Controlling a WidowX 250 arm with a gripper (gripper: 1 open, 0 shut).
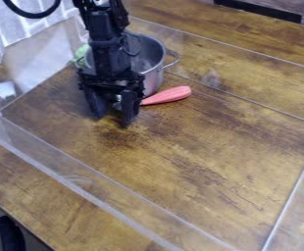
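The black robot arm reaches down at the upper left of the camera view, its gripper [112,106] low over the wooden floor in front of a metal pot [148,57]. A pink utensil [168,95], perhaps a spatula or spoon, lies beside the pot, pointing right, its left end hidden near the gripper. The dark fingers blend together, so whether they hold anything cannot be seen. A green item [81,55] shows partly behind the arm.
Clear plastic walls border the wooden work area [207,167] on several sides. The centre and right of the floor are bare. Wood continues beyond the back wall.
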